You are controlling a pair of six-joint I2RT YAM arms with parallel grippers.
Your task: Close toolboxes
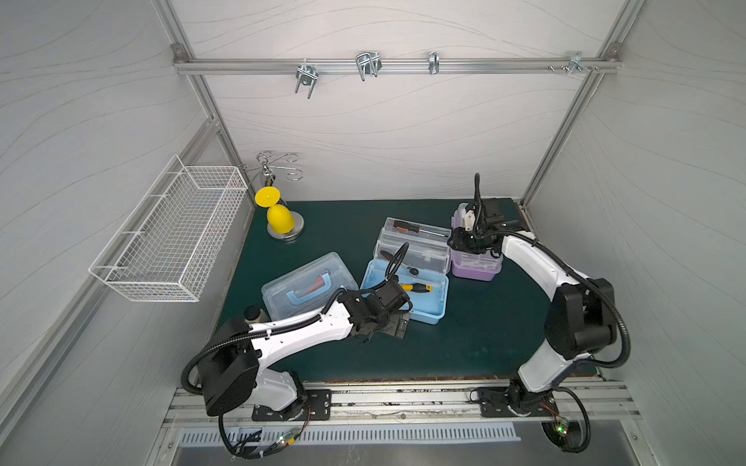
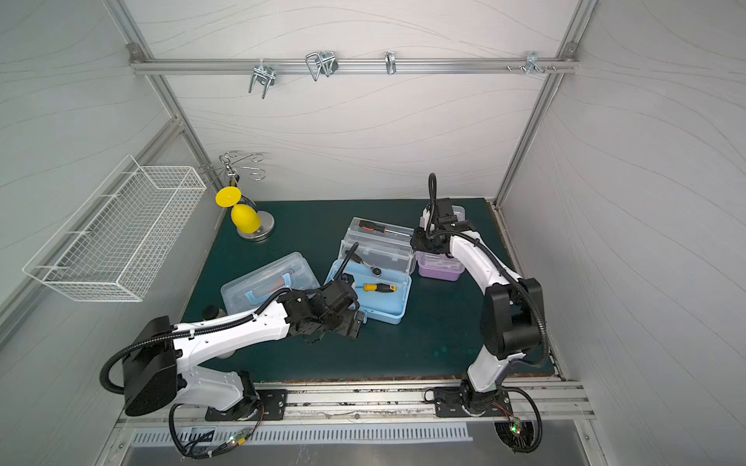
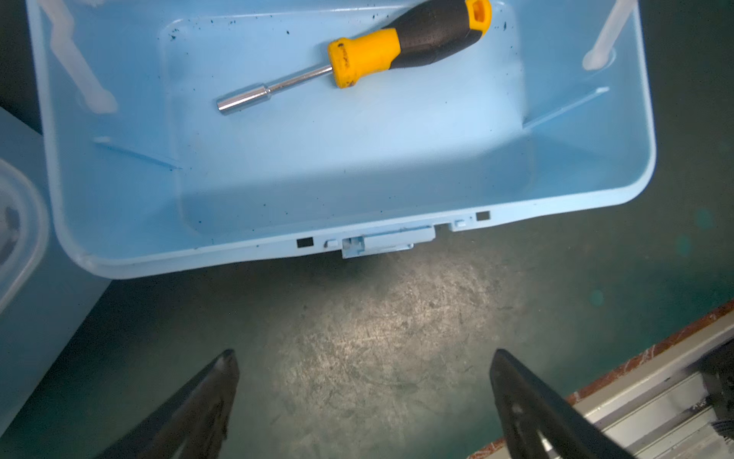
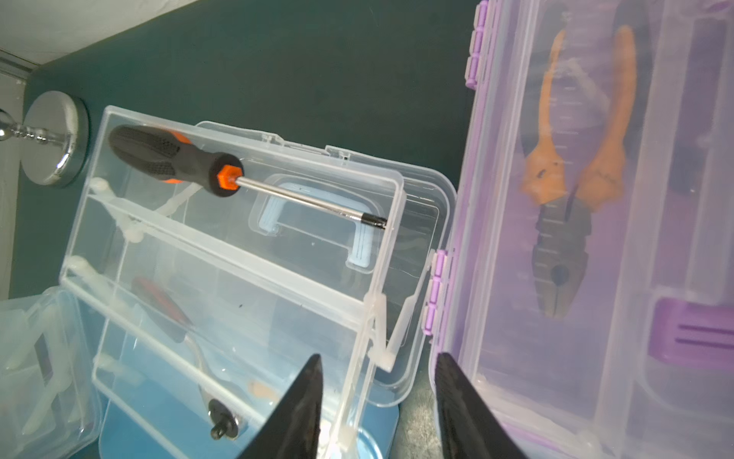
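The blue toolbox [image 3: 344, 145] stands open, a yellow-black screwdriver [image 3: 367, 55] inside; its clear lid [image 4: 244, 260] lies back with an orange-black screwdriver [image 4: 176, 160] on it. A closed clear-lidded box [image 1: 311, 283] is at the left. A purple toolbox [image 4: 673, 214] with pliers under its lid stands at the right. My left gripper is open above the mat at the blue box's front edge, nothing between its fingers. My right gripper is part open above the seam between the blue box's lid and the purple box, nothing visible between its fingers.
A yellow object [image 1: 280, 218] on a metal stand is at the back left. A white wire basket [image 1: 140, 287] hangs on the left wall. The mat is clear at the front right [image 1: 481, 334].
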